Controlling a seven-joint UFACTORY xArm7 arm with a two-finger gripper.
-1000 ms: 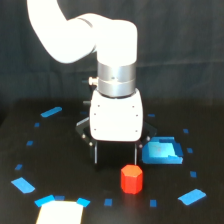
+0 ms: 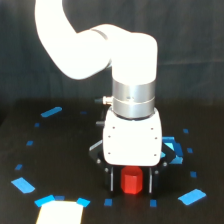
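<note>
A red block (image 2: pixel 131 181) stands on the dark table in the lower middle of the camera view. Directly at it is my gripper (image 2: pixel 131 184), pointing down, with one finger on each side. Dark gaps show between the block and both fingers, so the fingers look open around it rather than closed on it. The white gripper body hides the block's top.
Behind the gripper on the right, a blue open tray (image 2: pixel 176 152) is partly covered by the gripper body. A white-topped object (image 2: pixel 60 212) sits at the front left. Flat blue markings are scattered over the otherwise clear dark table.
My gripper has moved right and lower or nearer, from up and left of the red block to around it. The block has stayed in place, and the blue tray is now partly hidden.
</note>
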